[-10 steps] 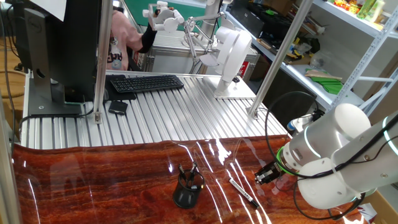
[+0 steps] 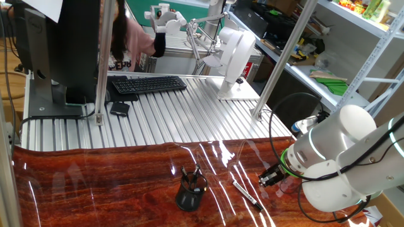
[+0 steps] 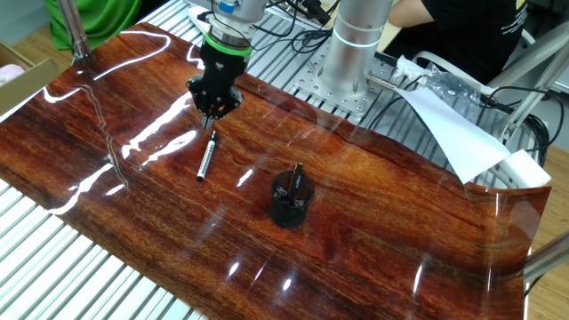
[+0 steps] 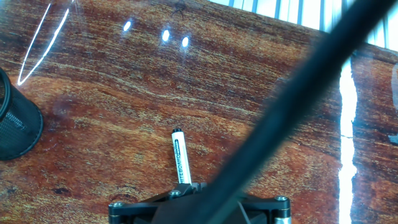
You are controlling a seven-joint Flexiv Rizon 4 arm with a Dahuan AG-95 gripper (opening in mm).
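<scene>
A white whiteboard marker with black ends [image 3: 206, 158] lies on the glossy wood-patterned sheet [image 3: 373, 204]. In the wrist view the marker [image 4: 181, 155] points away from me, its near end hidden behind my gripper. The fingers look drawn together, with nothing seen between them. From the second exterior view, my gripper [image 3: 207, 121] points down just beyond one end of the marker, apparently above the sheet. A black mesh pen cup [image 3: 292, 203] stands upright with pens in it; exterior view 1 shows the cup [image 2: 190, 192] left of the marker [image 2: 247, 196] and gripper [image 2: 262, 182].
A dark cable [image 4: 292, 106] crosses the wrist view and hides part of the sheet. Beyond the sheet are a keyboard [image 2: 148, 84], a monitor [image 2: 69, 50] and metal posts [image 2: 104, 69]. Much of the sheet around the cup is bare.
The arm, marker and pen cup have stayed where they were. Only the person in the background has shifted.
</scene>
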